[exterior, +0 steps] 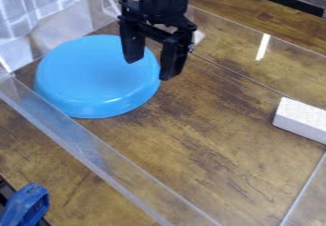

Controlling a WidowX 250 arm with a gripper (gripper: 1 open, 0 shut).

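The black robot gripper [156, 53] hangs from the top centre over the right part of a large blue round object [90, 77], which lies on the wooden table at the left. Its fingers point down. They are open, with nothing between them.
A white block [300, 117] lies at the right. A blue item [21, 209] is at the lower left corner. Clear plastic edges run along the left and lower right. The middle and lower part of the wooden table [204, 154] are clear.
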